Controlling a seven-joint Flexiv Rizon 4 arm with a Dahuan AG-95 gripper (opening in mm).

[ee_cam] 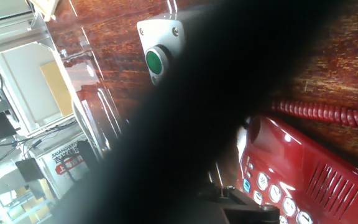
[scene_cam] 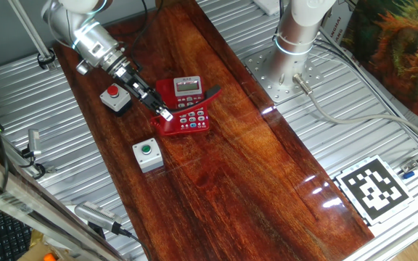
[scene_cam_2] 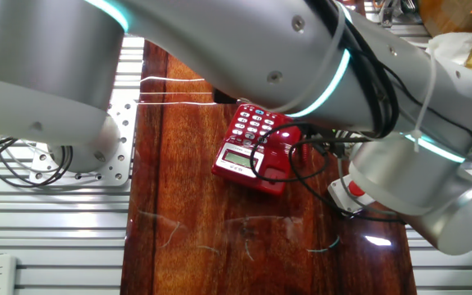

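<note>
The red desk phone point(scene_cam: 199, 119) rests on the wooden table, its keypad and grey display showing in both exterior views. Its handset point(scene_cam: 212, 92), dark on the visible side, slants across and above the phone body, with my gripper point(scene_cam: 165, 113) shut on it. In the wrist view this handset point(ee_cam: 185, 106) is a large, blurred black band over the middle, hiding most of the fingers. Beneath it there, the phone's body point(ee_cam: 316, 165) shows speaker slots and a few keys, with the coiled red cord point(ee_cam: 322, 112) beside it. The arm hides my gripper in exterior view 2.
A grey box with a green button point(scene_cam: 146, 150) stands near the table's left edge, close to the phone. Another box with a red button point(scene_cam: 113, 91) sits behind it, near the arm. The table's front half point(scene_cam: 245, 196) is clear. A marker board point(scene_cam: 372, 190) lies at the right.
</note>
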